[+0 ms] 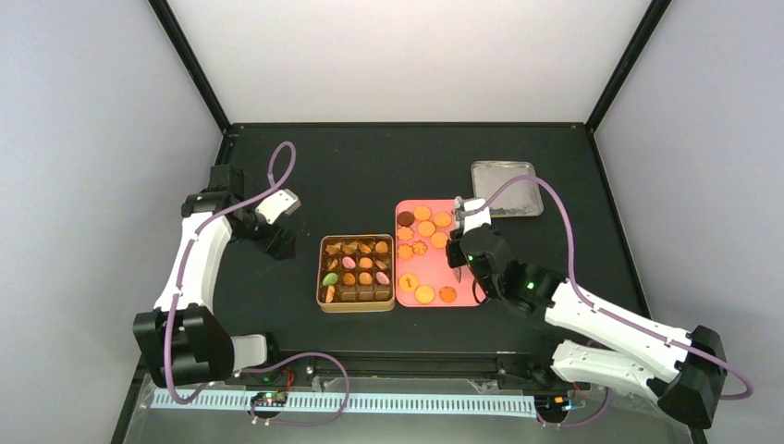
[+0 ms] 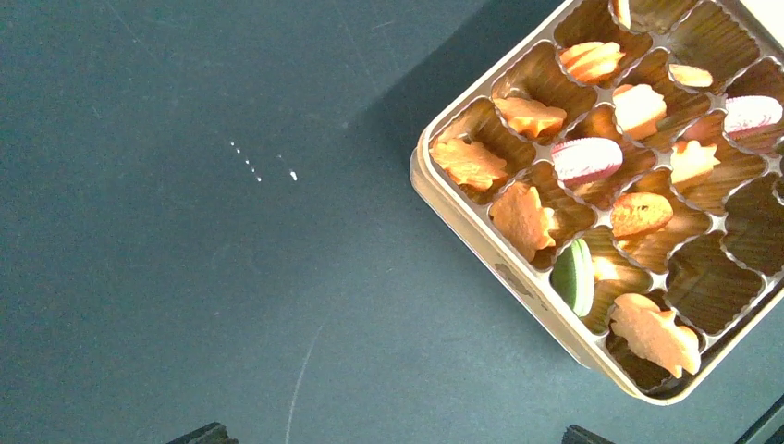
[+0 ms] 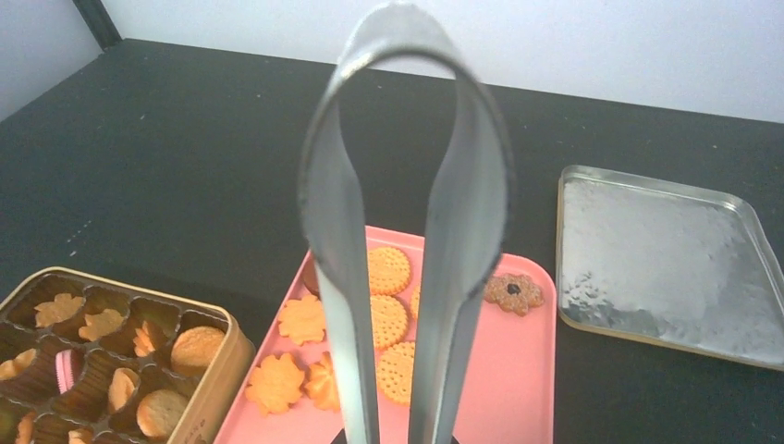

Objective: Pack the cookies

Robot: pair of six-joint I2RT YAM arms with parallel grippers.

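A gold tin (image 1: 393,277) with a brown compartment tray holds cookies in many slots; several slots at its front right are empty. To its right lies a pink tray (image 1: 430,268) of cookies, mostly round (image 3: 388,268) and flower-shaped (image 3: 275,383). Above this tray, my right gripper (image 1: 455,248) is shut on metal tongs (image 3: 347,240), whose bend points up in the right wrist view; their tips are out of that frame. My left gripper is open and empty, over bare table left of the tin. A green macaron (image 2: 575,277) leans in one slot.
An empty silver metal lid (image 3: 666,259) lies behind and right of the pink tray. The black table (image 1: 370,176) is clear behind the tin and on the left.
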